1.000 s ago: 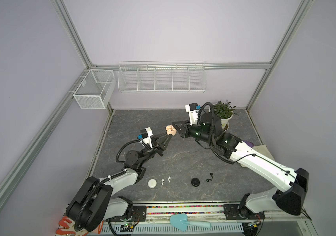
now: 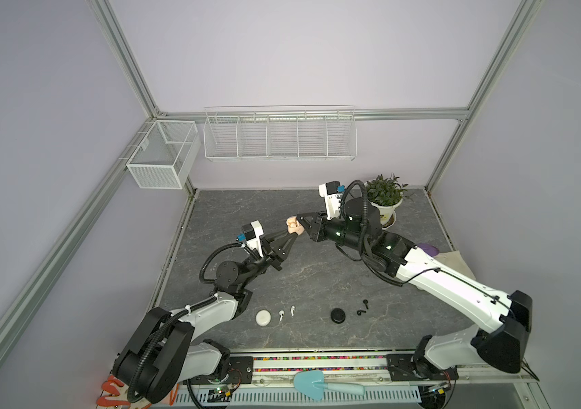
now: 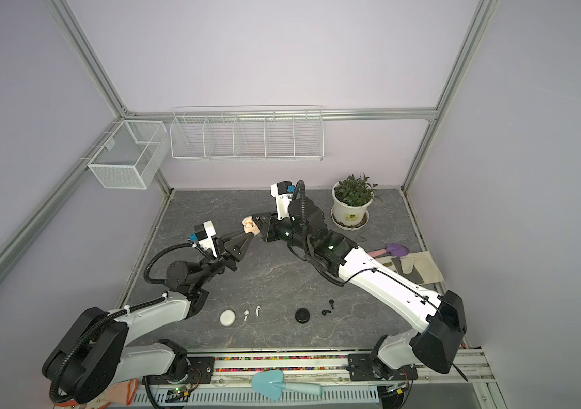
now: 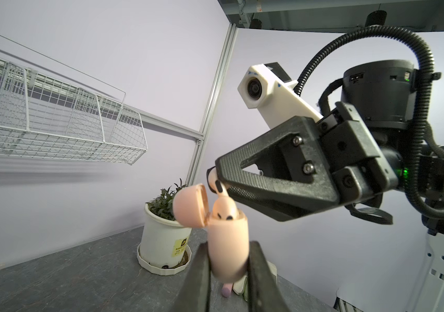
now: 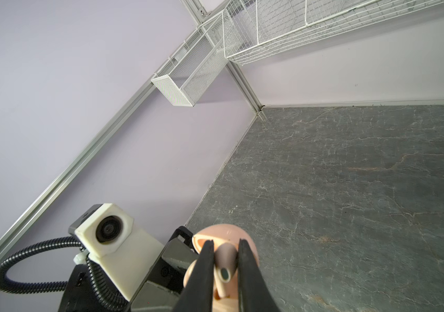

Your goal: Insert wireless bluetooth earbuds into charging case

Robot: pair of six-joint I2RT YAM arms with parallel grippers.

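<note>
My left gripper is shut on a pink charging case (image 4: 227, 244), held upright with its lid (image 4: 185, 205) flipped open. One pink earbud (image 4: 225, 207) shows in the case's top. My right gripper is shut on a second pink earbud (image 5: 225, 265), held just above the case opening, close beside the open lid. In both top views the two grippers meet over the middle of the table.
A white round case (image 2: 263, 317) with white earbuds and a black case (image 2: 337, 315) with black earbuds lie on the front table. A potted plant (image 3: 350, 208) stands at back right. Wire baskets (image 2: 280, 136) hang on the back and left walls.
My right gripper and wrist have shifted very slightly left and down over the last second. The left arm looks still.
</note>
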